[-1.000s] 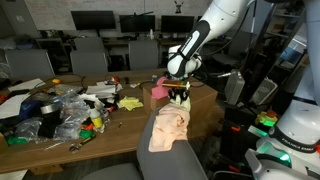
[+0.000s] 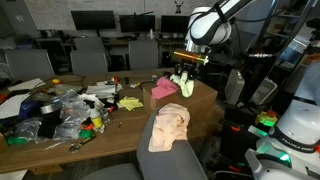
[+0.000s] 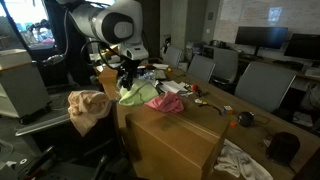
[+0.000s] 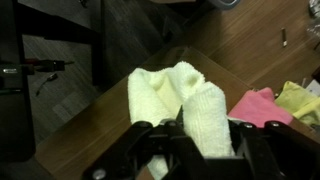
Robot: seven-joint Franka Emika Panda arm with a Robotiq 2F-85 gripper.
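My gripper (image 3: 127,78) is shut on a pale green-white cloth (image 3: 136,94), which hangs below the fingers at the table corner. The same pale cloth (image 2: 186,86) shows in exterior view 1 beside a pink cloth (image 2: 163,89) on the table. In the wrist view, the bunched cloth (image 4: 178,92) covers much of the space in front of the fingers and hides the fingertips. A beige-pink cloth (image 2: 169,127) lies draped over the grey chair, apart from my gripper.
The wooden table (image 2: 118,138) holds a cluttered pile of bags and tools (image 2: 60,118) at the left. A yellow cloth (image 2: 130,103) and a white cloth (image 2: 102,89) lie farther back on it. The table's near right corner holds a large cardboard box.
My arm has swung up and to the right, away from the beige-pink cloth on the chair. The pale cloth has moved with it, up from the table corner near the pink cloth.
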